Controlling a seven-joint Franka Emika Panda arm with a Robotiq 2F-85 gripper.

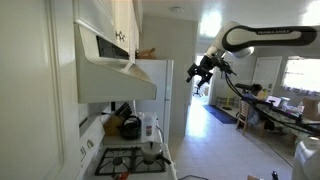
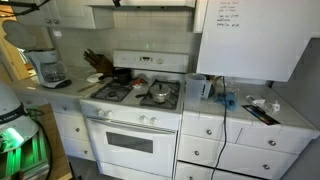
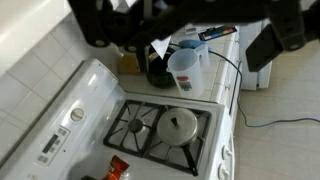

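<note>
High up on the right of exterior view 1, my gripper point(image 1: 191, 80) hangs in free air over the floor, well clear of the stove. In the wrist view the dark fingers point(image 3: 92, 22) stand apart at the top, and the gripper is open with nothing held. Below it in that view lies the stove point(image 3: 150, 150), seen from above. A lidded metal pot point(image 2: 160, 92) with a long handle sits on one of its burners.
A clear plastic pitcher point(image 3: 184, 70) and a dark pan point(image 3: 158, 72) stand on the counter beside the stove. A red packet point(image 3: 117, 166) lies at the stove's back. A white range hood point(image 1: 115, 82) juts out above. The floor point(image 1: 215, 150) is open.
</note>
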